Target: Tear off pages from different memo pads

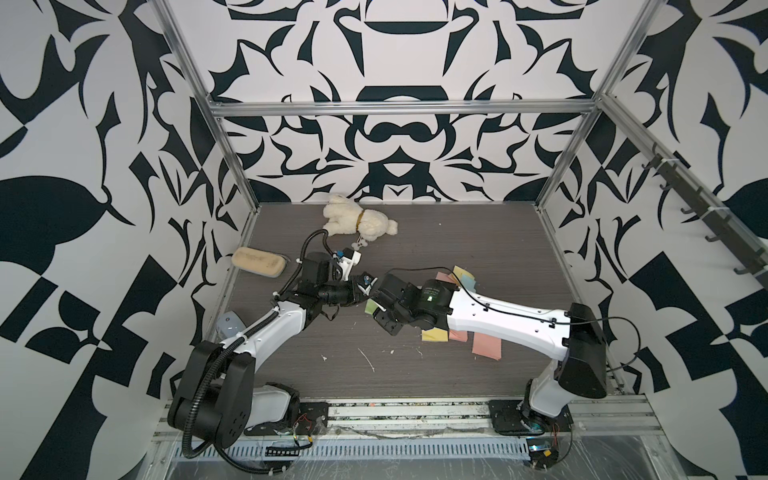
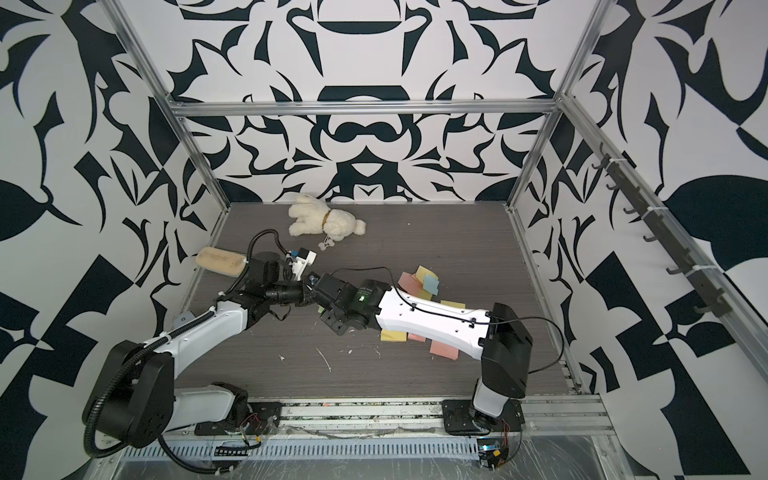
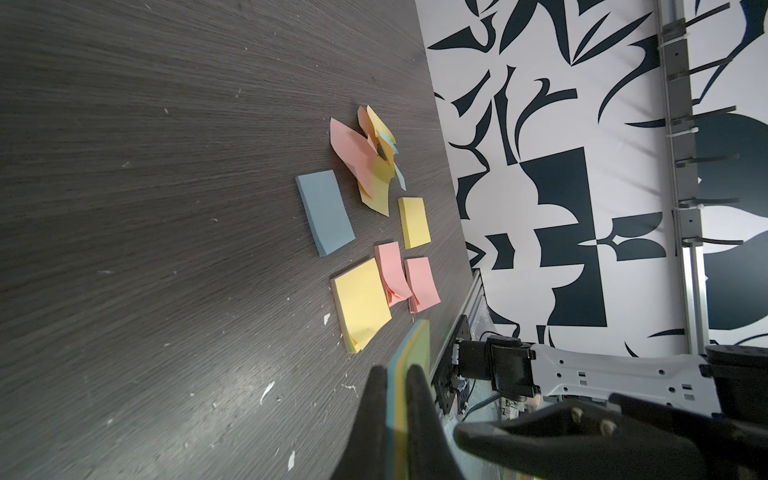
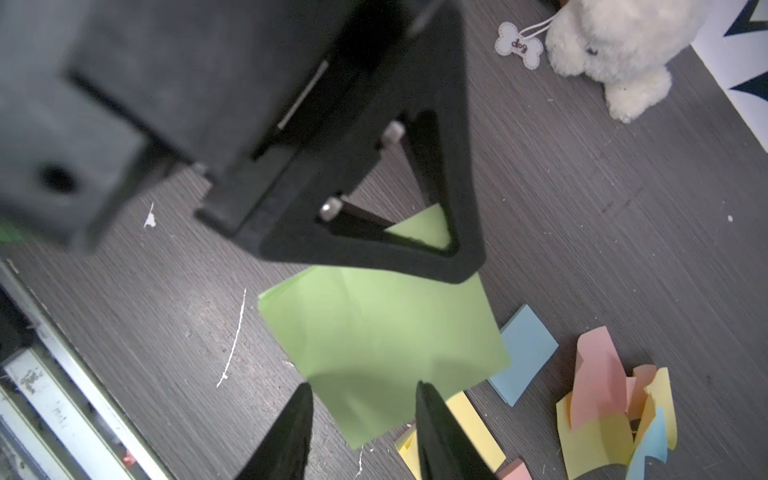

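A pale green memo pad [image 4: 392,336] hangs above the table, one corner inside the black frame-like finger of my left gripper. That gripper is shut on the pad, which appears nearly edge-on as a thin green, yellow and blue sheet [image 3: 414,345]. My right gripper stands open, its two fingertips across the pad's lower edge in the right wrist view; whether they touch it I cannot tell. On the table lie a blue pad [image 3: 325,212], a large yellow pad [image 3: 361,304], a small yellow pad [image 3: 414,222] and two pink pads [image 3: 391,272].
Curled loose pages [image 3: 364,160] in pink, yellow and blue lie beyond the blue pad. A white plush dog [image 1: 356,220] rests at the back, and a tan oblong object [image 1: 258,261] at the left edge. Bare tabletop [image 1: 488,240] extends behind the right arm.
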